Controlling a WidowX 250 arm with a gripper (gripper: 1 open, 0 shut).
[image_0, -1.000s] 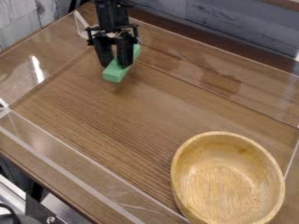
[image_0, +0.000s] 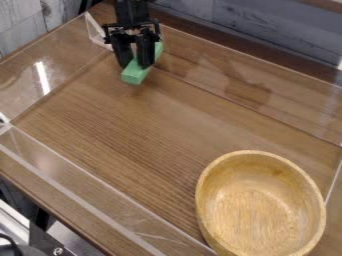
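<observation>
The black gripper (image_0: 134, 42) is at the top left of the camera view, shut on a green object (image_0: 136, 70) that hangs below it near the back of the wooden table (image_0: 171, 130). The fingertips are small and partly hidden against the dark arm and the object.
A large pale yellow bowl (image_0: 261, 203) sits at the front right. The middle and left of the table are bare. A low wall runs along the back, and white material shows behind the gripper at the top left.
The gripper and the green object have moved back, toward the top of the view, and a little to the right. The bowl has not moved.
</observation>
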